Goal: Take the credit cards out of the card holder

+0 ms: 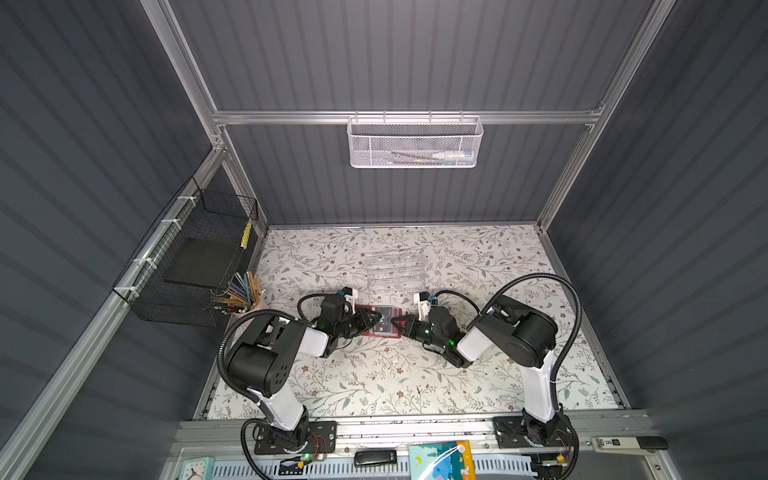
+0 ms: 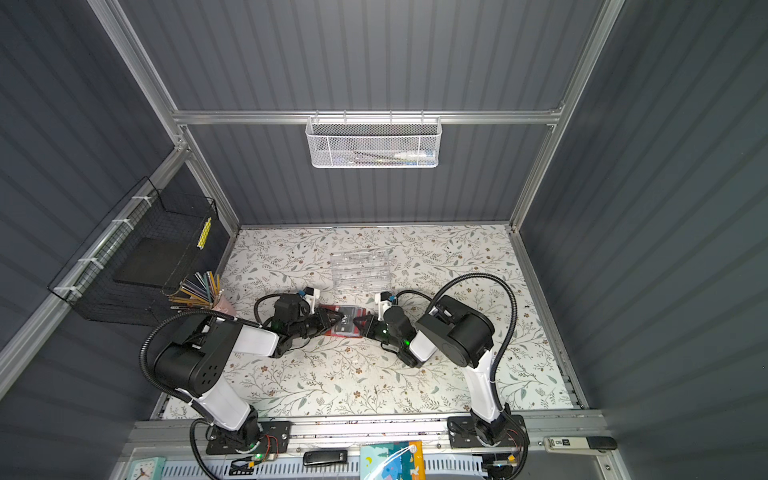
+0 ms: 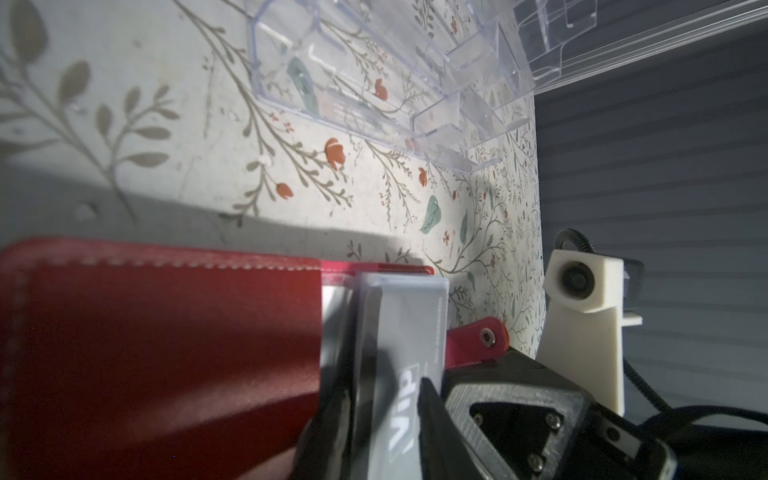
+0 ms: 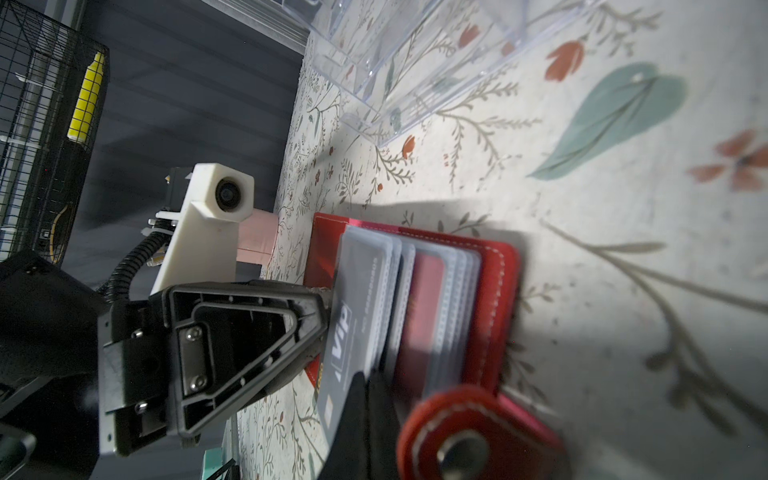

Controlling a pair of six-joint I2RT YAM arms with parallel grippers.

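The red card holder (image 3: 160, 352) lies open on the table between my grippers, with clear card sleeves (image 4: 440, 312) and a grey VIP card (image 4: 356, 304) in the top sleeve. My left gripper (image 1: 372, 320) stands open at the holder's left part, its fingertips low beside the VIP card, partly dark in the left wrist view. My right gripper is shut at the holder's right side by the sleeves and the red snap strap (image 4: 424, 432); nothing shows between its fingers.
A clear acrylic organiser (image 1: 396, 272) lies behind the holder. A pen cup and black wire basket (image 1: 192, 264) are at the left; a white mesh basket (image 1: 414, 148) hangs on the back wall. The front and right of the table are mostly clear.
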